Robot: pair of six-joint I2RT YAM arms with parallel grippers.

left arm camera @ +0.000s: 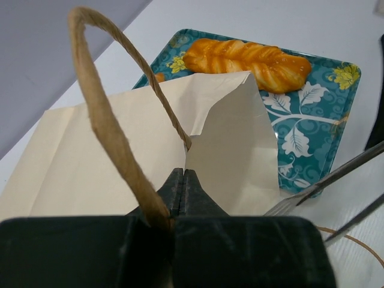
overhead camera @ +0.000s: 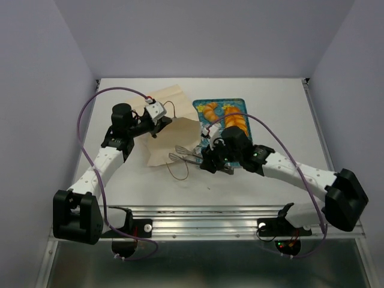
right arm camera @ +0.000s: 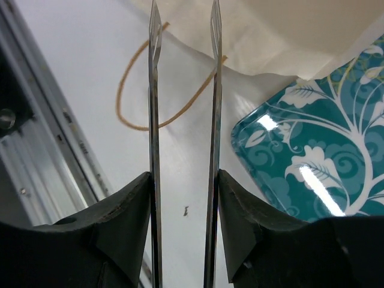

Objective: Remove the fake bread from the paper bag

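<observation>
The paper bag (overhead camera: 174, 144) lies at the left with its mouth facing the front right; its inside is mostly hidden. My left gripper is shut at the bag's upper edge, the paper seeming pinched between its tips, while a twisted handle (left arm camera: 129, 162) loops close to that wrist camera. Metal tongs (right arm camera: 154, 120) are clasped between the fingers of my right gripper, their two arms apart and nothing between them. In the top view the tongs' heads reach the bag's mouth. A braided bread loaf (left arm camera: 246, 63) rests on the teal patterned tray (left arm camera: 336, 126).
Behind the right gripper, the tray also carries a smaller croissant-like bread (overhead camera: 209, 111). The bag's lower handle (right arm camera: 123, 90) lies on the white table near the tongs. Clear table extends in front and to the right; a metal rail (overhead camera: 240, 213) runs along the front.
</observation>
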